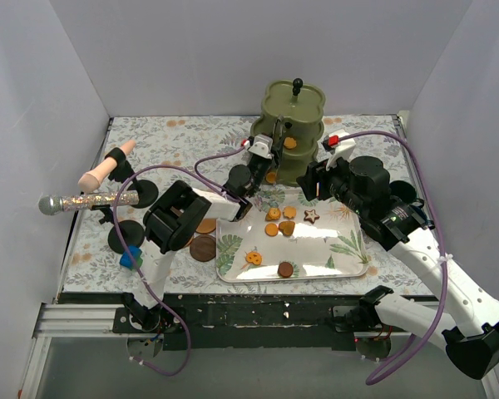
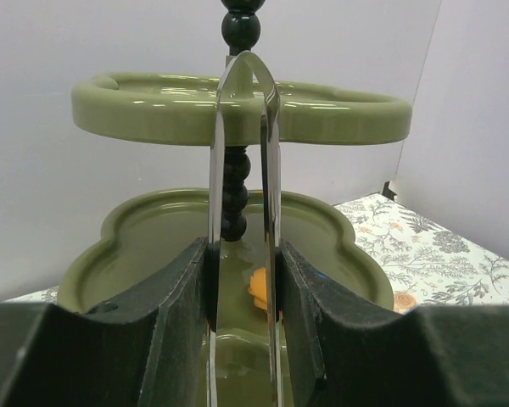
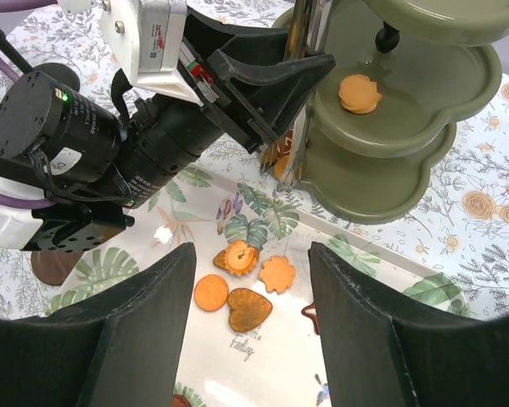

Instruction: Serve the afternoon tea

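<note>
A green tiered stand (image 1: pixel 293 100) stands at the back centre. My left gripper is shut on upright metal tongs (image 2: pixel 271 170), whose arms reach up in front of the stand's upper tier. An orange cookie (image 3: pixel 358 93) lies on the middle tier; another shows low, partly hidden by the tongs. A white leaf-patterned tray (image 1: pixel 333 253) in front holds several biscuits, including a star-shaped one (image 1: pixel 311 216) and a brown round one (image 1: pixel 285 269). My right gripper is open above the tray, empty.
At the left are a peach-coloured object (image 1: pixel 100 170) and a glittery rod (image 1: pixel 76 202) on black stands, a blue object (image 1: pixel 130 257) and wooden discs (image 1: pixel 202 248). Dark cups (image 1: pixel 403 190) sit at the right, partly hidden by the right arm.
</note>
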